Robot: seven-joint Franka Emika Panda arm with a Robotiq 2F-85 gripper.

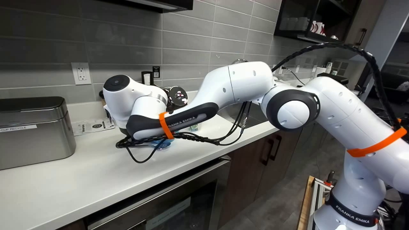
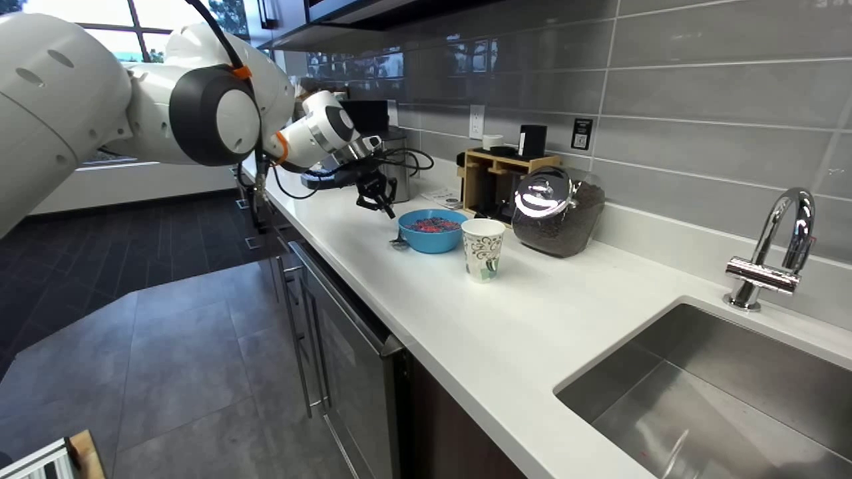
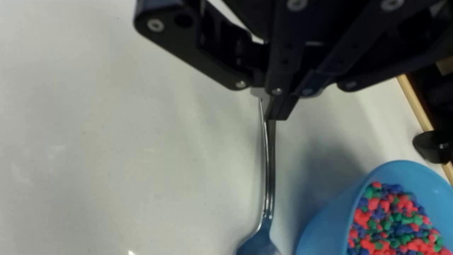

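My gripper is shut above the counter. In the wrist view, the thin handle of a metal spoon (image 3: 269, 178) runs up to its fingertips; whether it passes between or beneath them I cannot tell. The spoon's bowl is cut off at the bottom edge. Right of it sits a blue bowl (image 3: 331, 225) full of small red, blue and green pieces. Exterior view 2 has the gripper (image 2: 388, 209) a little above and left of the blue bowl (image 2: 435, 242), with the spoon's head (image 2: 399, 242) low beside the bowl. The arm hides the gripper in exterior view 1.
A patterned paper cup (image 2: 482, 255) stands near the bowl, with a dark-filled jar (image 2: 559, 219) and wooden organizer (image 2: 511, 163) behind. A metal bin (image 1: 34, 138) stands farther left. The sink (image 2: 719, 399) is at the other end, with clear counter between.
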